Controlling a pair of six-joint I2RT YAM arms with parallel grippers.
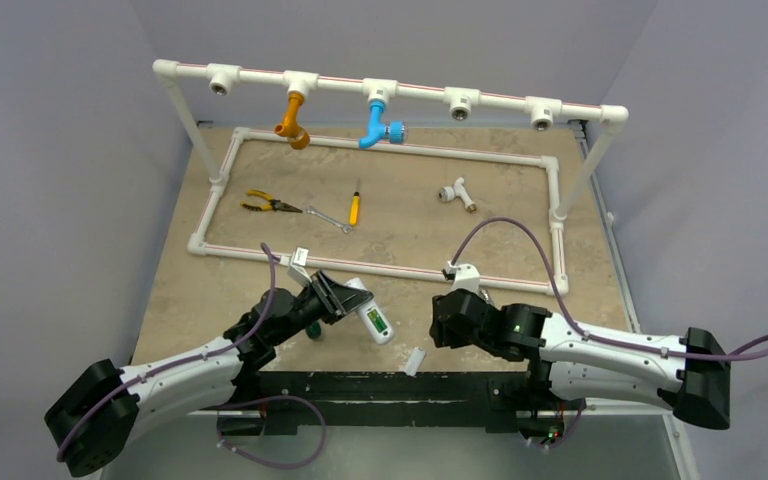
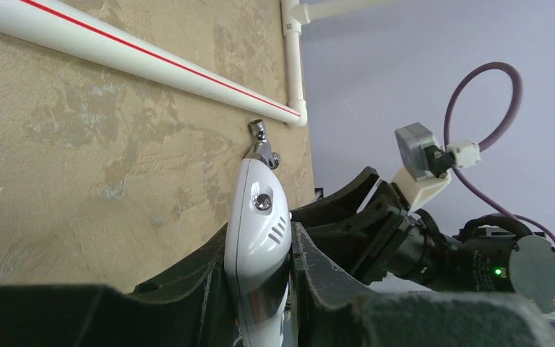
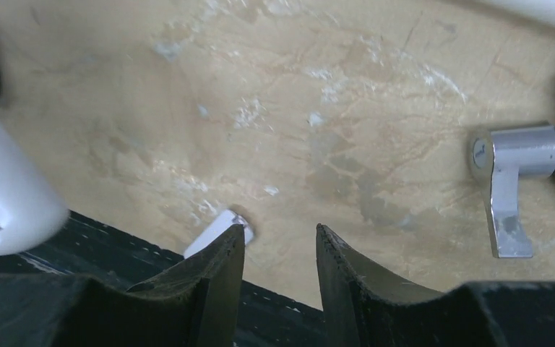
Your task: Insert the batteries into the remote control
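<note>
My left gripper is shut on the white remote control (image 1: 372,318), whose open compartment shows green in the top view. In the left wrist view the remote stands end-on between the fingers. My right gripper hangs over the table to the right of the remote, fingers apart, nothing seen between them. A small white piece (image 1: 412,362), likely the battery cover, lies on the table near the front edge, also in the right wrist view (image 3: 213,233).
A chrome fitting (image 3: 520,152) lies right of my right gripper. A white pipe frame (image 1: 400,270) runs behind both grippers; pliers (image 1: 272,204), a wrench and a screwdriver lie inside it. A dark green object (image 1: 313,330) sits by my left gripper.
</note>
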